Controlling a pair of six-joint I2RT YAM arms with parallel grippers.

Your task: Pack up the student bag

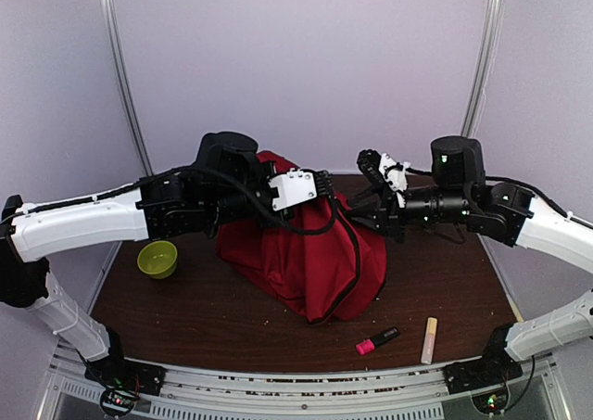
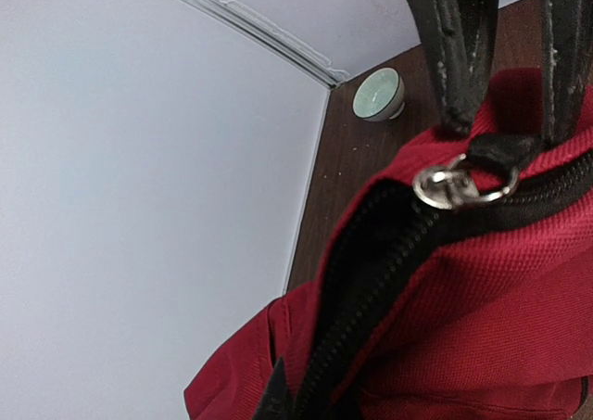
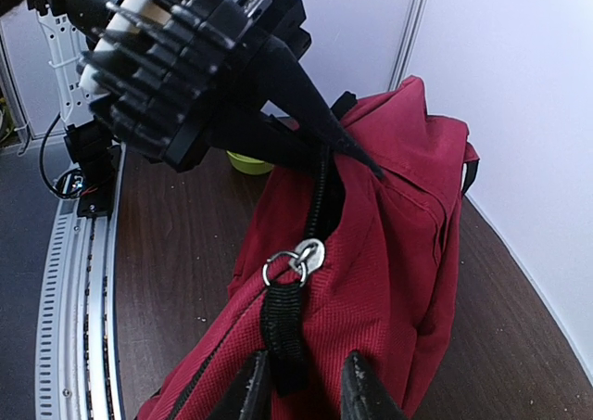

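The red bag stands mid-table, with a black zipper along its opening. My left gripper is shut on the bag's edge beside the zipper, as the right wrist view shows. A silver zipper slider carries a ring and a black pull tab. The fingers of my right gripper stand apart on either side of the tab's lower end. The left wrist view shows the same tab between those separated fingertips. Contact with the tab cannot be made out. Part of the zipper is unzipped, leaving a dark gap.
A green bowl sits on the left of the brown table. Near the front edge lie a black-and-pink marker and a pale tube-shaped stick. The front left of the table is bare.
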